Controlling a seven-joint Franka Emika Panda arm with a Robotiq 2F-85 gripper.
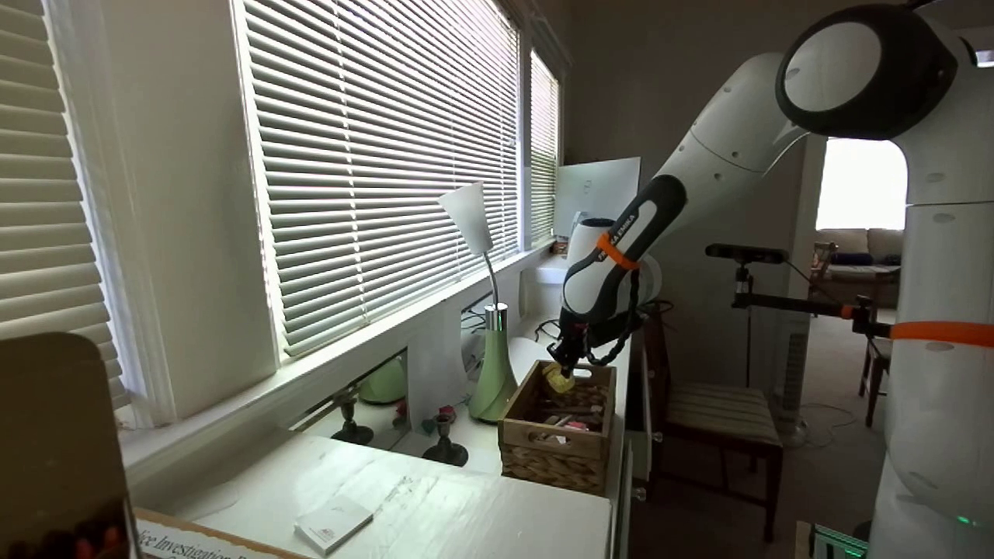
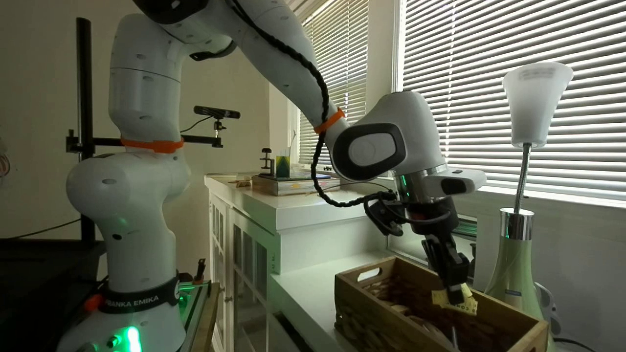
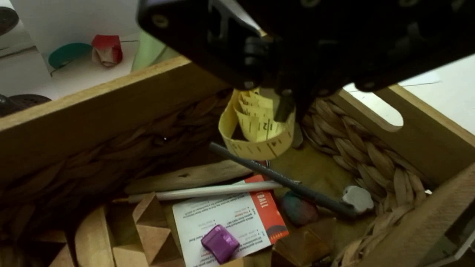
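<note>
A coiled yellow measuring tape [image 3: 256, 144] hangs at the far end of the wooden box in the wrist view. My gripper is shut on it; the dark gripper body hides part of the coil. In exterior view 2 the gripper [image 2: 455, 290] points down into the box [image 2: 384, 317], and the yellow tape [image 2: 469, 304] shows at its tip, around rim height. From exterior view 1, the tape [image 1: 558, 379] appears near the back left of the box [image 1: 557, 462].
Inside the box lie a card [image 3: 227, 218], a purple gem [image 3: 220, 243], a dark stick [image 3: 285, 180], a white pen [image 3: 218, 191] and wooden pieces. A green lamp [image 1: 494, 382] stands close beside the box. The white surface [image 1: 447, 503] in front is mostly clear.
</note>
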